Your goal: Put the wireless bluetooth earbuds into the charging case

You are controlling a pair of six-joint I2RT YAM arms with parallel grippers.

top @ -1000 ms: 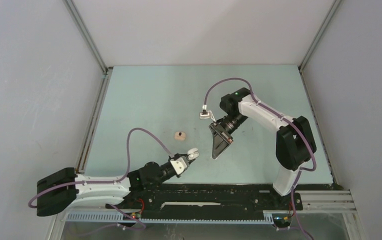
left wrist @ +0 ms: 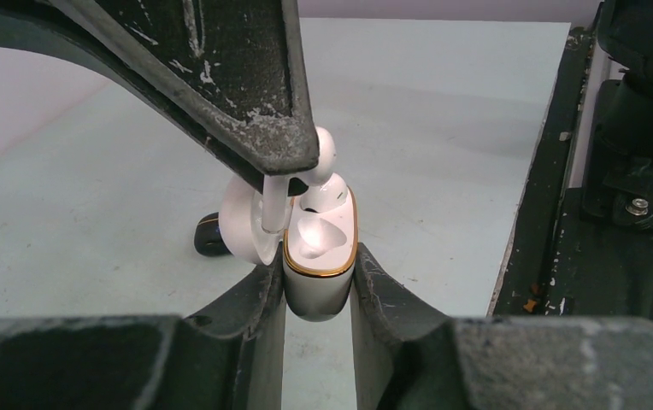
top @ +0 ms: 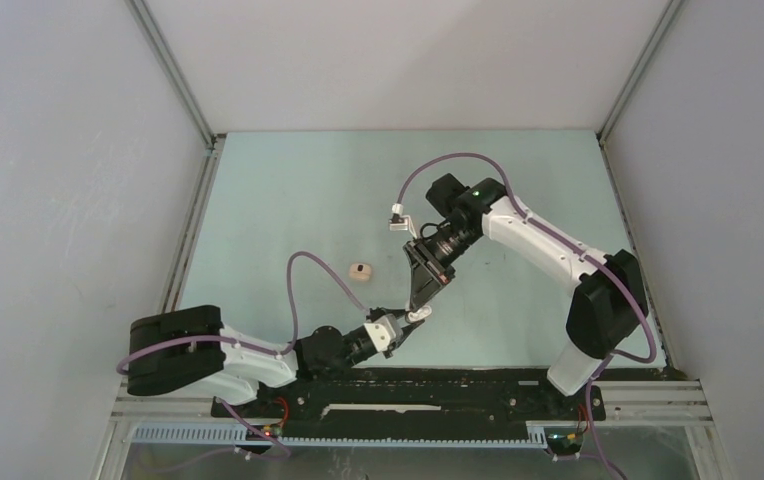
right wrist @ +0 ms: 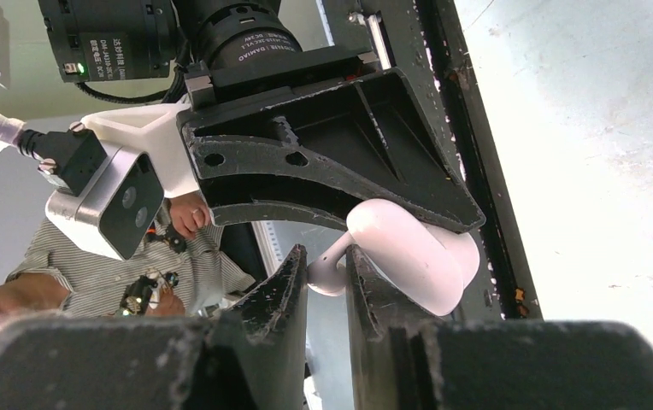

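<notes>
The white, gold-rimmed charging case (left wrist: 318,286) is held upright, lid open, with my left gripper shut on it; its two wells show. My right gripper hangs over the case, its fingertips at a white earbud (right wrist: 327,275) beside the lid; whether they grip it is hard to tell. In the top view both grippers meet at the case (top: 419,313) near the table's front.
A small pale block with a dark spot (top: 360,272) lies on the table (top: 278,190) behind the grippers. The back and left of the table are clear. A dark rail runs along the front edge.
My left gripper has moved right with the case, and my right gripper has come left to meet it over the case.
</notes>
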